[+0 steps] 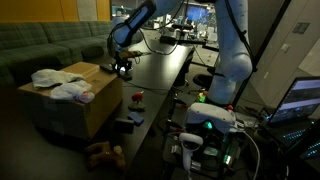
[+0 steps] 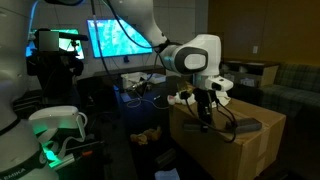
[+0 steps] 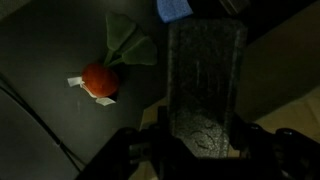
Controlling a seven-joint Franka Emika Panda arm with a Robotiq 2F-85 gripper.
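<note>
My gripper is shut on a long dark object, which fills the middle of the wrist view. What this object is, I cannot tell. In exterior view 1 the gripper hangs by the right edge of a cardboard box, with the dark object below it. Exterior view 2 has the gripper in front of the box, partly covering it. A red round thing lies on the dark table, beside a green leafy-looking piece.
White crumpled items lie on the box. On the table are a blue piece and a brown lumpy thing. A laptop stands at the right. The table with several things on it extends around the red thing.
</note>
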